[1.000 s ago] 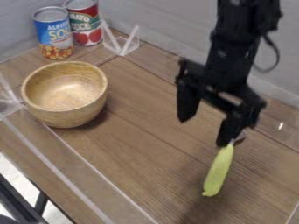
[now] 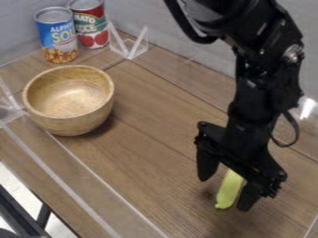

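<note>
A yellow-green elongated object (image 2: 228,191) lies on the wooden table at the lower right. My black gripper (image 2: 230,175) is low over it, a finger on each side, covering its upper part. Whether the fingers touch it I cannot tell.
A wooden bowl (image 2: 69,100) sits at the left. Two cans, an Alpha soup can (image 2: 58,35) and a red-labelled can (image 2: 91,23), stand at the back left beside a clear plastic piece (image 2: 128,45). The middle of the table is clear.
My gripper has come down and toward the front onto the yellow-green object, with its fingers closer together than before. The object looks unmoved.
</note>
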